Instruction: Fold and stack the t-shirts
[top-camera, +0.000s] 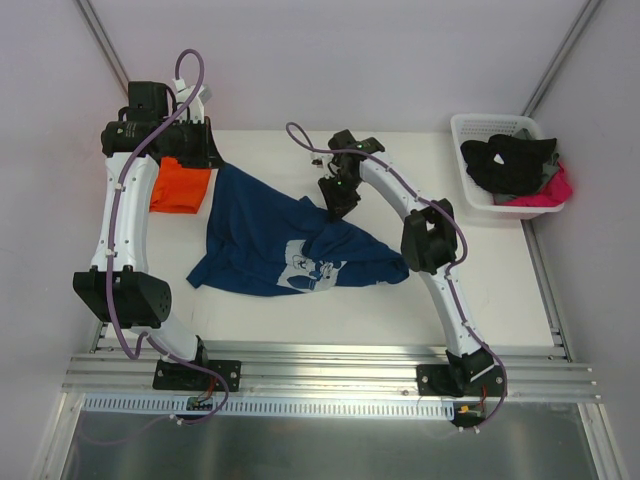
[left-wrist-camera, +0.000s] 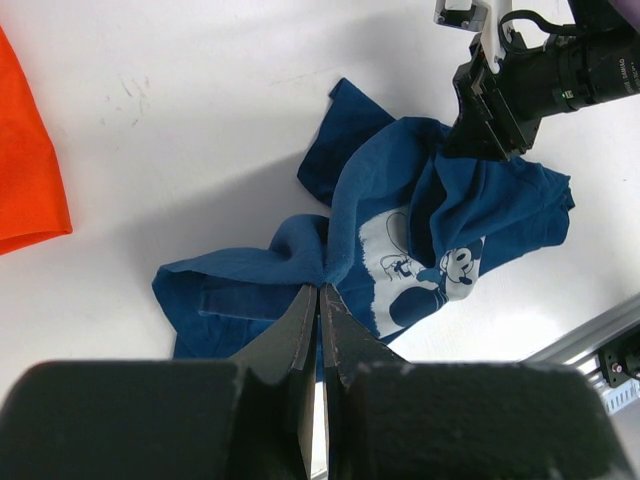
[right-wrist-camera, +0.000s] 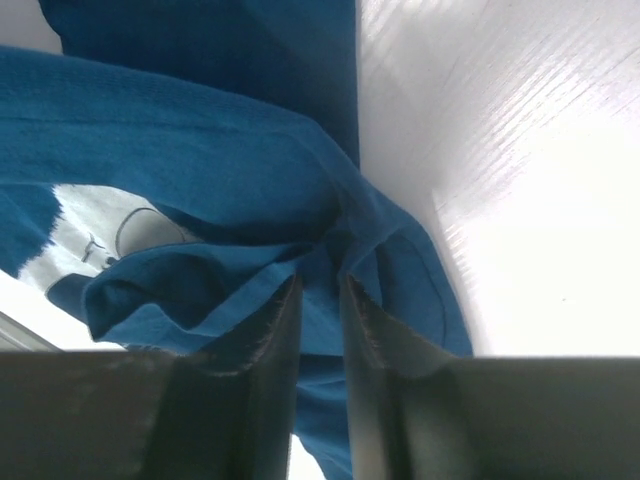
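A dark blue t-shirt (top-camera: 262, 235) with a white cartoon print (top-camera: 305, 270) is spread unevenly on the table. At its upper left, my left gripper (top-camera: 218, 165) is shut on a pinched bit of the cloth, which rises to the fingertips in the left wrist view (left-wrist-camera: 320, 287). My right gripper (top-camera: 334, 216) is down at the shirt's upper edge. In the right wrist view its fingers (right-wrist-camera: 290, 300) stand slightly apart, with a raised blue fold in front of and between the tips; no firm hold on it shows.
A folded orange t-shirt (top-camera: 180, 188) lies behind the left arm. At the back right stands a white basket (top-camera: 468, 190) holding black, grey and pink clothes (top-camera: 507, 165). Bare table shows at the front and right.
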